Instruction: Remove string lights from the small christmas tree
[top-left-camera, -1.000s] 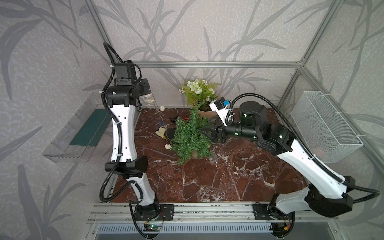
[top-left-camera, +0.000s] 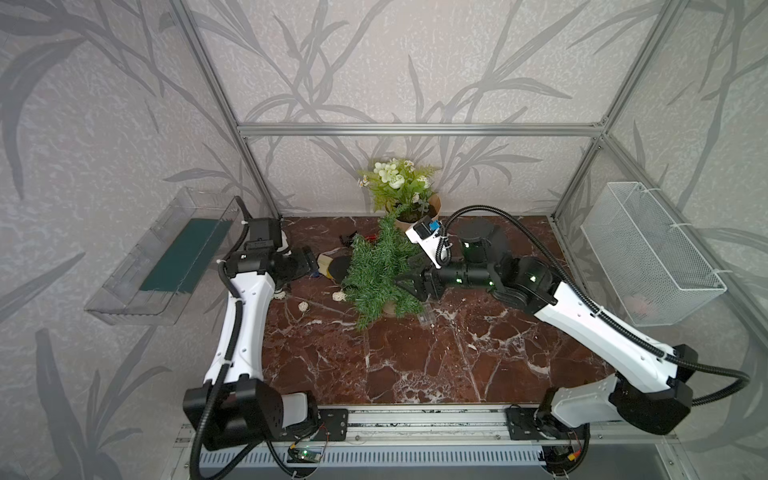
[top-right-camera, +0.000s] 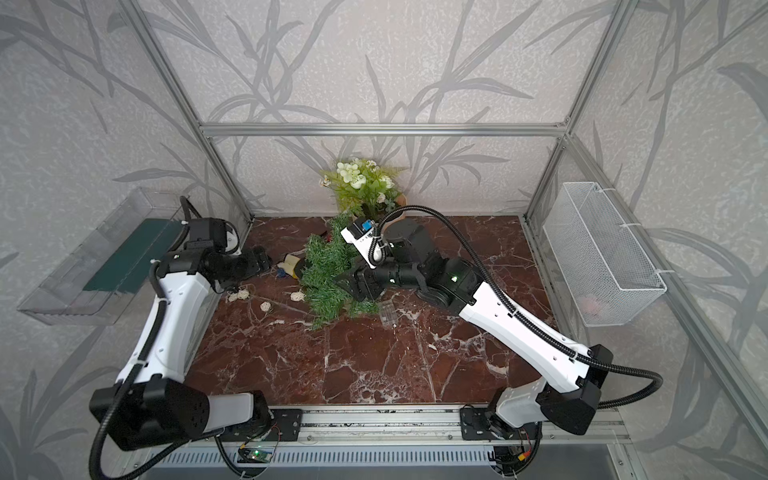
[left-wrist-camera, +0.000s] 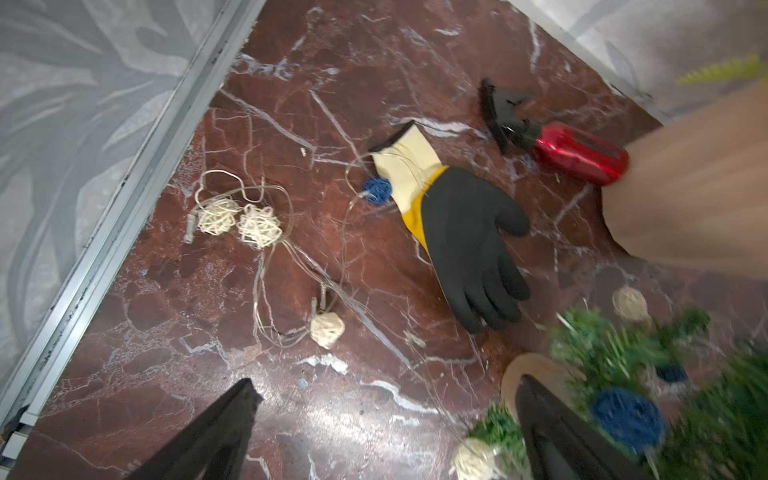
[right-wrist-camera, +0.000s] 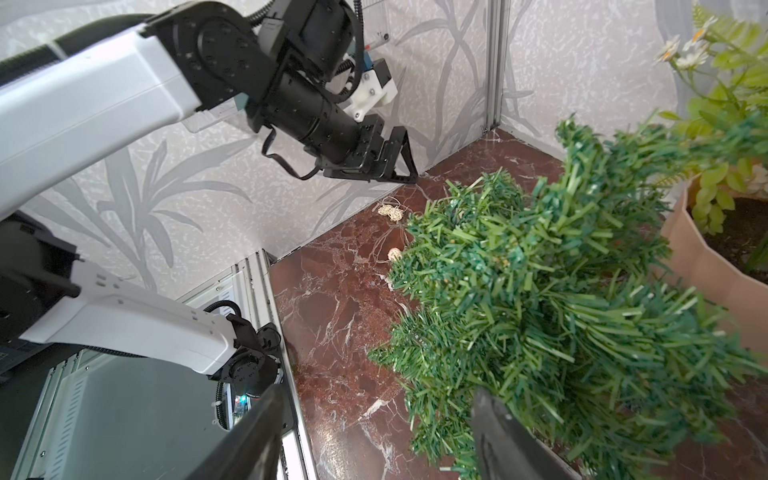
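Observation:
The small green tree (top-left-camera: 376, 272) stands mid-table. Part of the string lights, cream balls (left-wrist-camera: 260, 225) and a blue ball (left-wrist-camera: 377, 189) on thin wire, lies on the table left of it. Another blue ball (left-wrist-camera: 627, 417) shows blurred among the branches in the left wrist view. My left gripper (top-left-camera: 301, 264) is open, left of the tree over the lights, nothing visible between its fingers. My right gripper is open at the tree's right side, foliage (right-wrist-camera: 560, 336) filling much of its view.
A glove (left-wrist-camera: 472, 248) and red spray bottle (left-wrist-camera: 581, 152) lie behind and left of the tree; a flower pot (right-wrist-camera: 712, 288) stands behind it. A clear bin (top-left-camera: 160, 272) is left, a mesh basket (top-left-camera: 648, 256) right. The front of the table is clear.
My left gripper came down from high at the back left, and lights that hung from it now lie on the table. My right gripper moved slightly left and down toward the tree.

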